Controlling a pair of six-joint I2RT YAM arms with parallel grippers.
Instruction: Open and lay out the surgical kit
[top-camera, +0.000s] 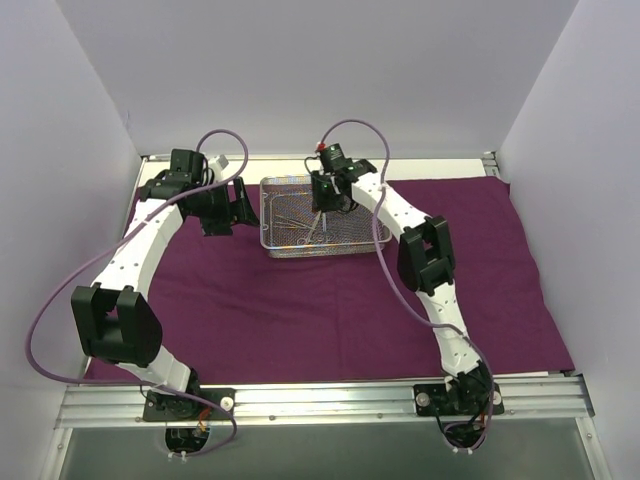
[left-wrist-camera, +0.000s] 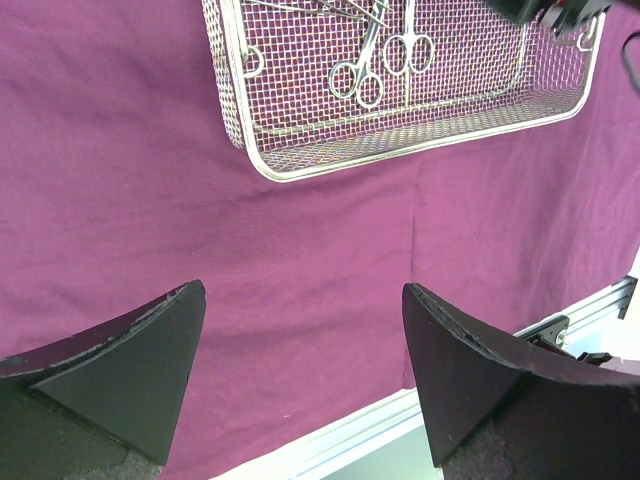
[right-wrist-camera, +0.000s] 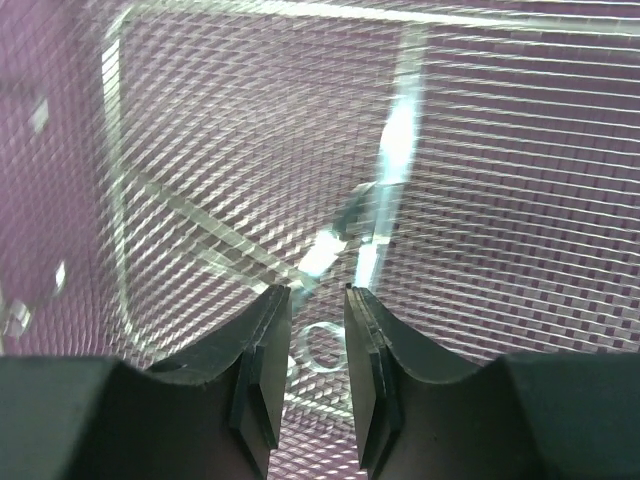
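A wire mesh tray (top-camera: 325, 253) lies on the purple cloth at the back centre, with metal instruments inside. In the left wrist view, two ring-handled instruments, the left one (left-wrist-camera: 371, 46) and the right one (left-wrist-camera: 409, 28), lie side by side. Thin rods (top-camera: 291, 222) rest left of them. Over these ringed tools hangs my right gripper (top-camera: 318, 208); its right wrist view shows the fingers (right-wrist-camera: 262, 345) a little apart, blurred shafts (right-wrist-camera: 397, 145) beyond, and no clear grip. My left gripper is part open above bare cloth, left of the tray.
Purple cloth (top-camera: 230, 320) is clear across the front and right of the tray. A pale strip (top-camera: 440, 168) runs behind it. Walls close in the left, back and right sides. A purple cable (top-camera: 385, 250) loops along my right arm.
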